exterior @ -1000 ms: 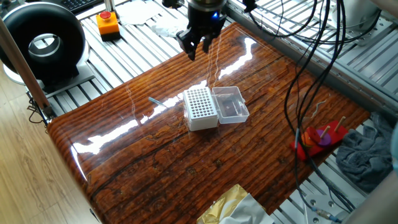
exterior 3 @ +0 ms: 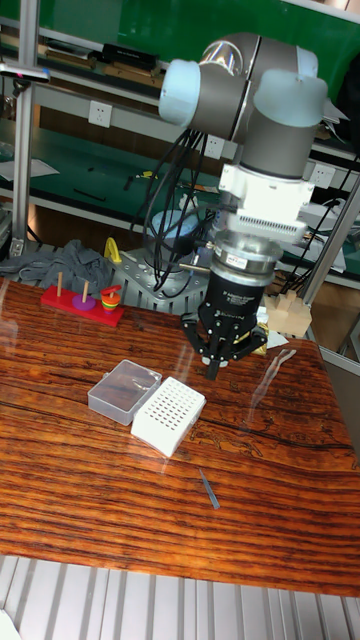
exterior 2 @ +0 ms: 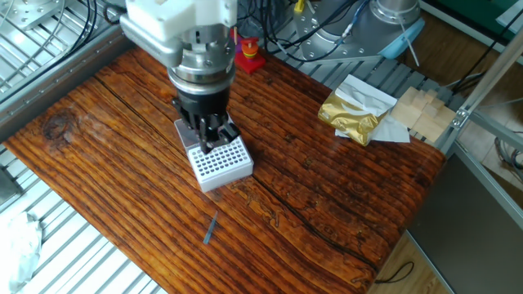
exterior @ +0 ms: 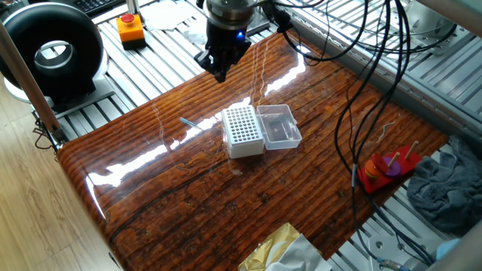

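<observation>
A white rack [exterior: 244,129] with rows of round holes stands on the wooden table, its clear lid [exterior: 279,126] folded open beside it. A thin grey-blue stick-like piece [exterior 3: 209,490] lies flat on the table, a short way from the rack. My black gripper [exterior: 219,76] hangs above the table, pointing down. In the second exterior view the gripper [exterior 2: 214,145] overlaps the rack and hides part of the lid. In the third view the gripper [exterior 3: 212,371] appears beyond the rack, apart from it. Its fingertips are small and dark, so how far apart they stand is unclear; no held object is visible.
A red peg stand [exterior: 386,172] with coloured rings sits at one table edge, near a grey cloth [exterior: 449,185]. Gold and white wrapping [exterior 2: 355,114] lies at another edge, by wooden blocks [exterior 2: 423,113]. Cables hang beside the arm. Much of the tabletop is bare.
In exterior view 1 my gripper has moved left, and its fingers show from a different angle. The cables shifted with the arm. Rack, lid and thin piece stay in place.
</observation>
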